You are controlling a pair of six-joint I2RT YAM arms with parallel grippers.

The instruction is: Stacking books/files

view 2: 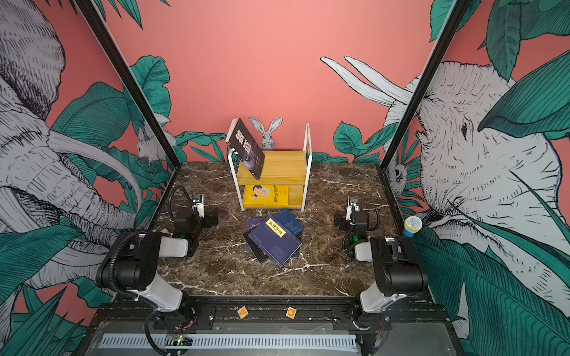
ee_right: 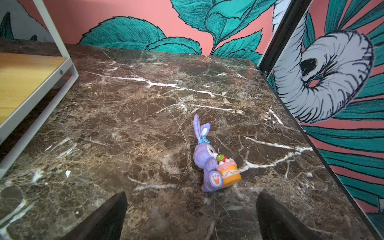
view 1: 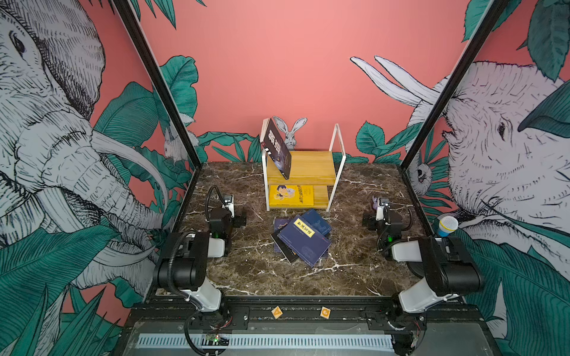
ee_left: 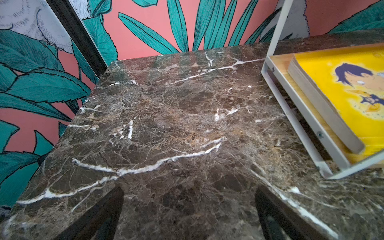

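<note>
Several dark blue and black books lie in an untidy, overlapping pile on the table in front of the shelf; the top one is a blue book (view 1: 304,240) with a yellow label. A two-tier wooden shelf (view 1: 314,166) with white metal ends stands behind them. On its upper board a dark book (view 1: 279,148) leans at the left end. A yellow book (view 1: 291,195) lies flat on the lower board. My left gripper is open and empty, left of the pile. Over on the right, my right gripper also stands open with nothing between its fingers.
A purple rabbit figurine (ee_right: 212,164) sits on the table just ahead of my right gripper. Bare marble (ee_left: 172,120) stretches left of the shelf. A blue and white cup-like object (view 1: 447,225) shows beyond the right edge.
</note>
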